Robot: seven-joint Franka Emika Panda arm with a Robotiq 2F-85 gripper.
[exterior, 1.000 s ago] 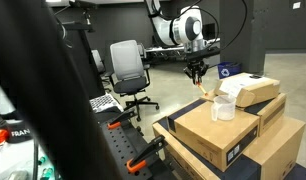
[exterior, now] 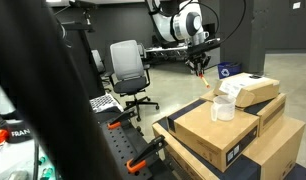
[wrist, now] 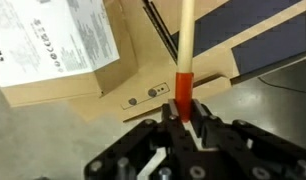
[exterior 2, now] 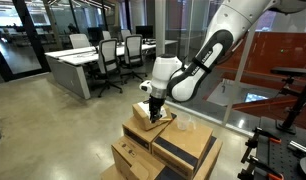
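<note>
A pale wooden stick with an orange end [wrist: 183, 88] runs up through the wrist view. My gripper has its fingertips close on both sides of the orange end, shut on it. In exterior view 1 the dark gripper [exterior: 200, 66] is small, above the boxes and in front of the white robot arm. The stick [exterior: 204, 82] hangs below it, orange at the top. A translucent white cup [exterior: 224, 107] stands on the brown box [exterior: 215, 130], to the right of the stick.
Another cardboard box [exterior: 248, 90] with a white label sits behind the cup. The white robot arm [exterior 2: 165, 80] stands just behind the boxes. An empty office chair [exterior: 129, 68] is at the back left. Open floor [exterior 2: 53, 130] lies left of the boxes.
In exterior view 1, my gripper has risen, and the stick has come up with it. The cup and boxes have stayed where they were.
</note>
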